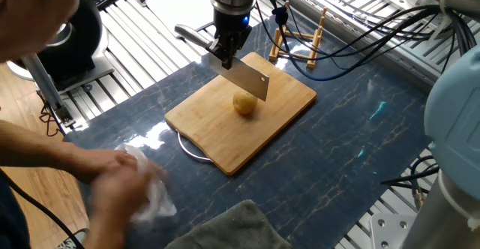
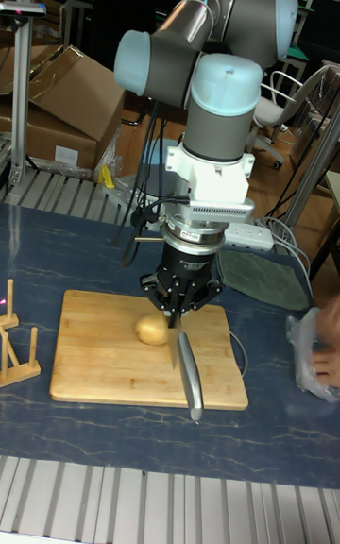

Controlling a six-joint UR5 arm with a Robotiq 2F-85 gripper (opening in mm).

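Note:
My gripper (image 1: 227, 56) is shut on a knife, a cleaver with a broad steel blade (image 1: 246, 79) and a grey handle (image 1: 193, 36). In the other exterior view the gripper (image 2: 176, 316) points down, and the handle (image 2: 189, 375) juts toward that camera. A round yellowish potato (image 1: 244, 102) rests on the wooden cutting board (image 1: 202, 121). The blade hangs over the board close to the potato, on the gripper's side of it; whether they touch cannot be told. From the other side the potato (image 2: 152, 330) appears just left of the blade.
A wooden rack (image 1: 296, 43) stands behind the board, near hanging black cables (image 1: 360, 58). A person's hands (image 1: 120, 181) hold a clear plastic bag (image 1: 156, 196) at the left. A dark green cloth (image 1: 229, 230) lies at the front edge. Table right of the board is clear.

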